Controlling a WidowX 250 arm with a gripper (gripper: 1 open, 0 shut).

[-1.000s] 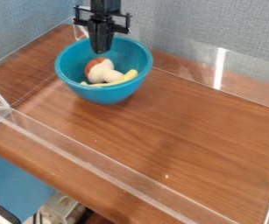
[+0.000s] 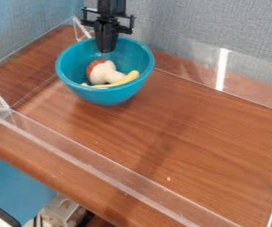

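A teal bowl stands on the wooden table at the upper left. In it lie a pale, mushroom-like object with a red part at its left and a yellow banana-shaped piece. My black gripper hangs over the back rim of the bowl, above these objects, its fingers shut with nothing seen between them.
The wooden table top is clear to the right and front of the bowl. Clear plastic edging runs along the front and back. A textured grey wall stands behind.
The objects look much the same.
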